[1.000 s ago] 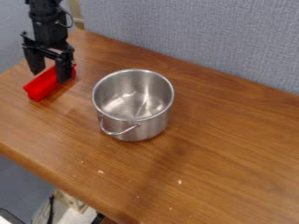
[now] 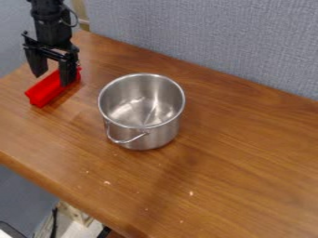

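Note:
My black gripper (image 2: 51,59) hangs at the upper left of the camera view, fingers pointing down over a red rectangular object (image 2: 47,90) that lies on the wooden table. The gripper stands open just above or around the red object's far end; whether it touches it I cannot tell.
A large steel pot (image 2: 140,112) with a wire handle stands at the middle of the table (image 2: 230,167), right of the red object. The right and front of the table are clear. A grey wall runs behind, and the table's left edge is near the red object.

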